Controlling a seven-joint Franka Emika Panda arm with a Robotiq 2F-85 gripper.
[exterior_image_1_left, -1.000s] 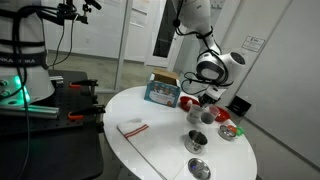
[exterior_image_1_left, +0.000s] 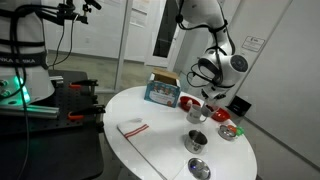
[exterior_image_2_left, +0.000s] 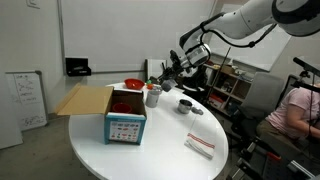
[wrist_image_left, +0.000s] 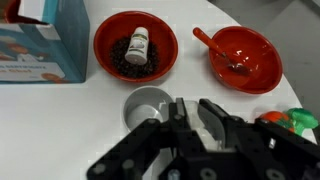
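Observation:
My gripper is shut on a clear cup, partly hidden by the fingers in the wrist view. In exterior view 1 the held cup (exterior_image_1_left: 208, 111) hangs near a second, pale metal cup (exterior_image_1_left: 195, 113), which stands on the white table. This standing cup (wrist_image_left: 149, 103) shows its open mouth beside my fingers in the wrist view. Exterior view 2 has it (exterior_image_2_left: 153, 97) just left of the gripper. How far the held cup is tilted, and whether the two cups touch, I cannot tell.
Near the gripper are a red bowl (wrist_image_left: 112, 62) with dark beans and a small white bottle, and another red bowl (wrist_image_left: 262, 67) with a spoon. A box (exterior_image_1_left: 161, 88) stands left. A metal pot (exterior_image_1_left: 196, 141) and a towel (exterior_image_2_left: 200, 146) lie nearer the bare table front.
In exterior view 1 the arm has shifted right over the last second, and the held cup has risen slightly. The standing cup looks unmoved.

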